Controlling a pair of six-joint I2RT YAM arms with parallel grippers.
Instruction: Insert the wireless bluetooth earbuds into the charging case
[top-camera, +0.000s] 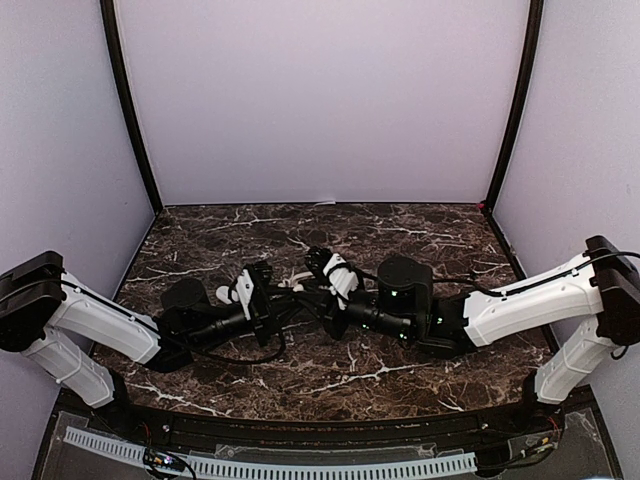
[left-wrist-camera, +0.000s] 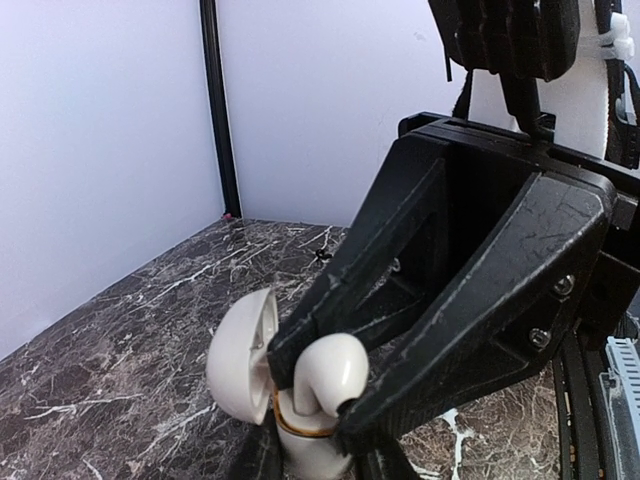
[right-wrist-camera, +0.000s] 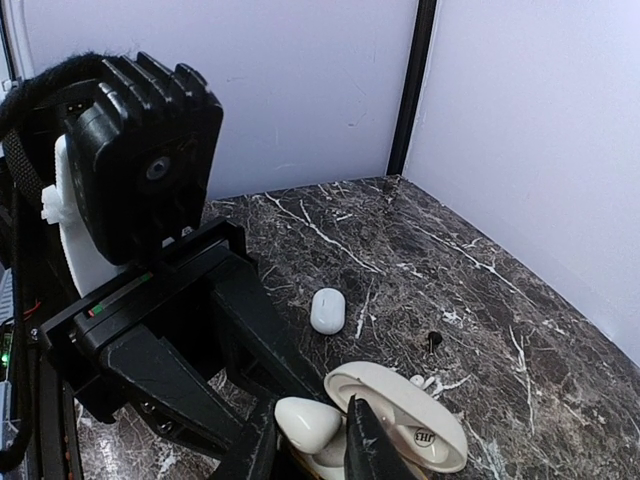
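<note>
Both grippers meet at the middle of the top view. The white charging case (left-wrist-camera: 236, 355) has its lid open; my left gripper is shut on its body at the bottom of the left wrist view. A white earbud (left-wrist-camera: 330, 365) sits in the case's top, with the fingers of my right gripper (top-camera: 312, 300) at it. In the right wrist view the earbud (right-wrist-camera: 306, 420) is at the right fingertips, beside the open lid (right-wrist-camera: 395, 405); how deep it sits is partly hidden.
A small white rounded piece (right-wrist-camera: 328, 311) lies on the marble table (right-wrist-camera: 500, 300), with a small black object (right-wrist-camera: 434, 340) near it. The back of the table is clear, bounded by white walls.
</note>
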